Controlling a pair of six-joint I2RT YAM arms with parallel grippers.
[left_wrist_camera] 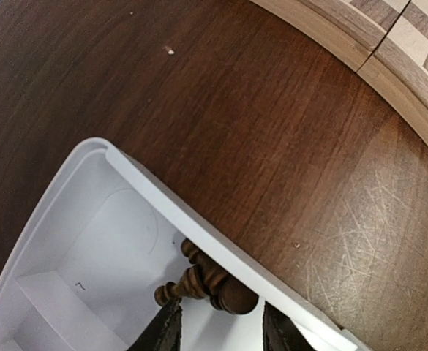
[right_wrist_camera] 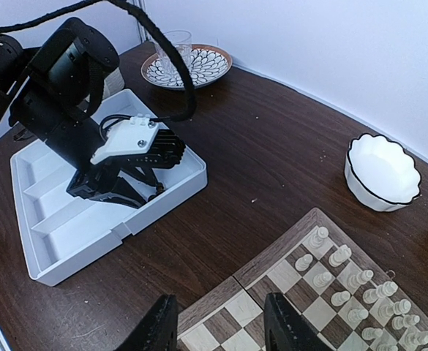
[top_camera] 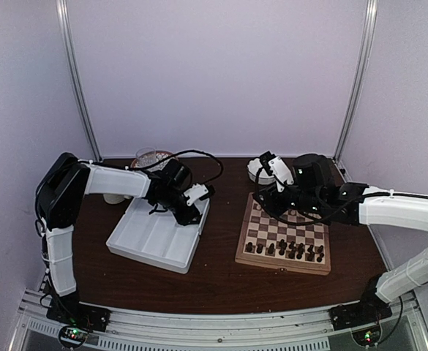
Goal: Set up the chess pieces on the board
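Note:
Two dark brown chess pieces (left_wrist_camera: 234,294) lie on their sides against the wall of a white tray (left_wrist_camera: 78,311). My left gripper is open, its fingers (left_wrist_camera: 162,330) apart, reaching into the tray beside them; neither piece is gripped. The chessboard (top_camera: 287,241) carries dark pieces (top_camera: 290,249) along its near side. Pale pieces (right_wrist_camera: 360,278) stand in rows at its far side, seen in the right wrist view. Above the board my right gripper hangs open, nothing between its fingers.
A white bowl (right_wrist_camera: 380,172) sits behind the board. Behind the tray are a patterned plate (right_wrist_camera: 210,66) and a clear glass (right_wrist_camera: 173,47). Bare table (top_camera: 217,234) separates tray and board.

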